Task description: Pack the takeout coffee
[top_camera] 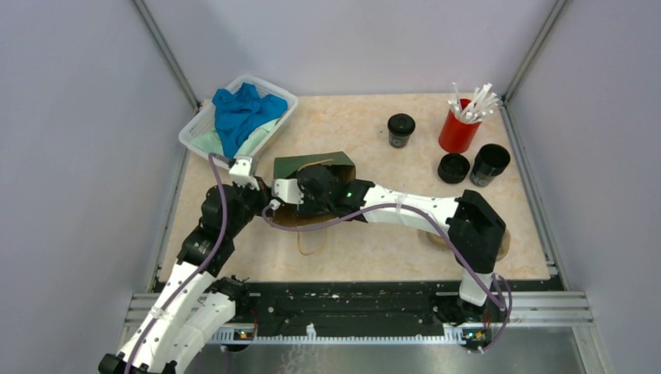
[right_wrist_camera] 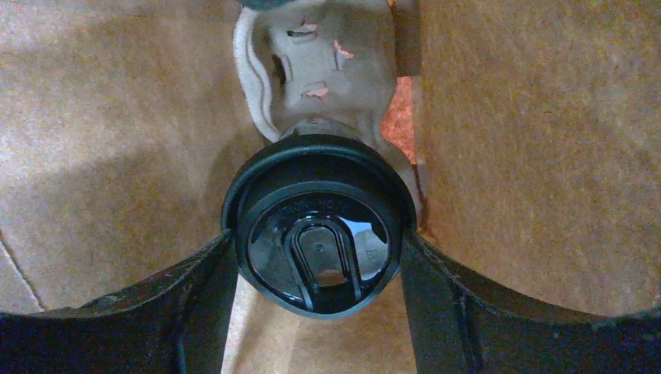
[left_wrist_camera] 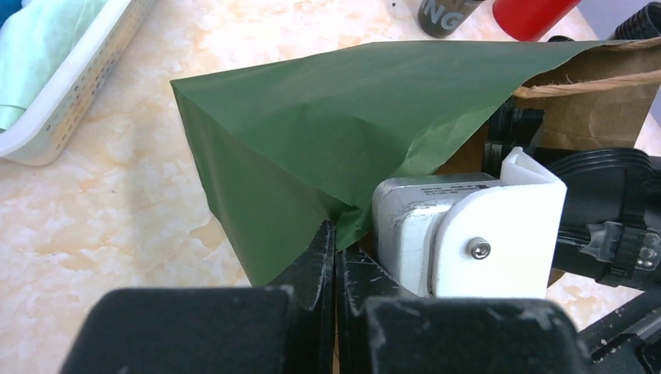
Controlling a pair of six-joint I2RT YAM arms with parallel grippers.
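The green and brown paper bag (top_camera: 308, 162) stands mid-table, its green top edge (left_wrist_camera: 312, 117) folded. My left gripper is shut at the bag's left edge, against the green paper; whether paper is between its fingers is unclear. My right gripper reaches down inside the bag, shut on a black-lidded coffee cup (right_wrist_camera: 318, 210). A grey moulded cup carrier (right_wrist_camera: 327, 70) lies at the bag's bottom under the cup.
A basket (top_camera: 273, 132) with cloths stands at back left. A lidded cup (top_camera: 401, 125), a red straw holder (top_camera: 456, 136) and black items (top_camera: 489, 165) stand at back right. The front table strip is mostly clear.
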